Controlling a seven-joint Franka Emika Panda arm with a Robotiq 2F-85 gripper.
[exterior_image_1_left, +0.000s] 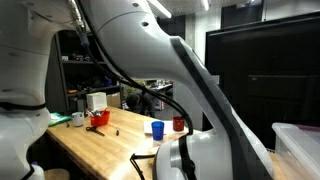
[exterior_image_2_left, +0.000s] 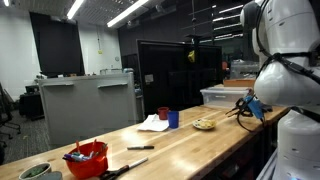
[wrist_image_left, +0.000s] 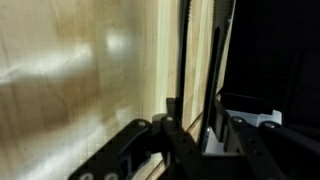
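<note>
At the right end of the table, my gripper hangs low near the surface. The wrist view has its black fingers at the bottom, close together over the wood. A long, narrow dark object runs up from the fingertips, and the fingers look shut on it; what it is cannot be made out. A second dark strip lies alongside, perhaps its shadow or another part. From exterior view 1 the arm hides the fingertips.
A plate with yellow food stands left of the gripper, then a blue cup, a red cup and a white cloth. A red basket is far left. A clear bin stands at the right.
</note>
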